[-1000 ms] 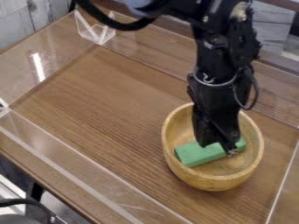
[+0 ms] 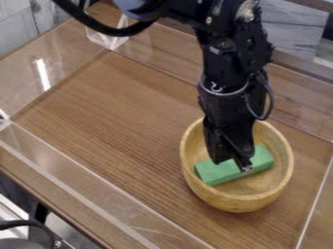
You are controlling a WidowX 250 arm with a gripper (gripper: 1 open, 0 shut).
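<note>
A round yellow-tan bowl point(image 2: 208, 202) sits on the wooden table at the lower right, with a flat green block point(image 2: 252, 162) lying inside it. My black gripper point(image 2: 232, 156) reaches down from the top into the bowl, its tip over the block and hiding part of it. Whether the fingers are apart or touch the block is hard to make out.
The wooden table point(image 2: 92, 117) is clear across the middle and left. A clear plastic object point(image 2: 111, 24) stands at the top left. Pale surfaces border the table at the upper right and left.
My gripper has shifted a little to the left over the bowl. The bowl and green block look about where they were.
</note>
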